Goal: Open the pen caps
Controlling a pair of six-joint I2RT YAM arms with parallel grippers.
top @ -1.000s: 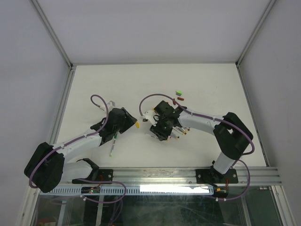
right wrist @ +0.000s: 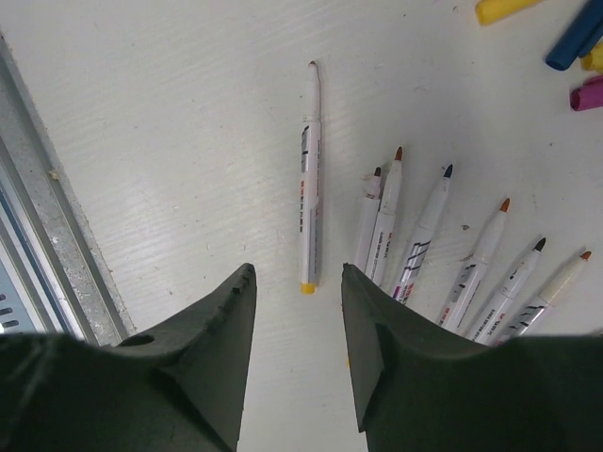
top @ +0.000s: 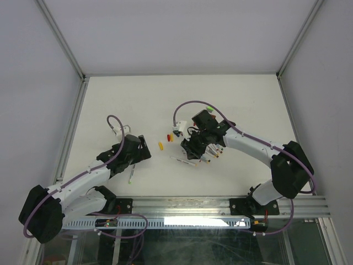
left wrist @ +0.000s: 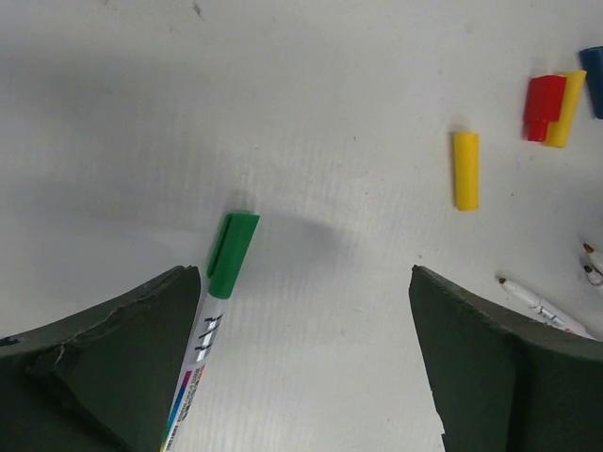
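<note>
One capped pen, with a green cap [left wrist: 233,250] on its white barrel [left wrist: 193,358], lies on the table below my left gripper. That gripper is open, and the pen is nearer its left finger [left wrist: 155,348]. In the right wrist view a white pen [right wrist: 310,188], apparently with no coloured cap on, lies just ahead of my right gripper. The right fingers stand part open with nothing between them. To the right several uncapped pens [right wrist: 382,226] lie with coloured tips bare. A loose yellow cap [left wrist: 466,169] rests on the table.
More loose caps, among them a red cap [left wrist: 544,102] and a blue cap [right wrist: 573,40], lie beyond the pens. A metal rail [right wrist: 61,207] borders the table's front. The table's back left area [top: 132,94] is bare.
My left gripper has opened and shifted slightly back to the left, over the green-capped pen. My right arm has moved rightward, and the white pen by its gripper is now more exposed.
</note>
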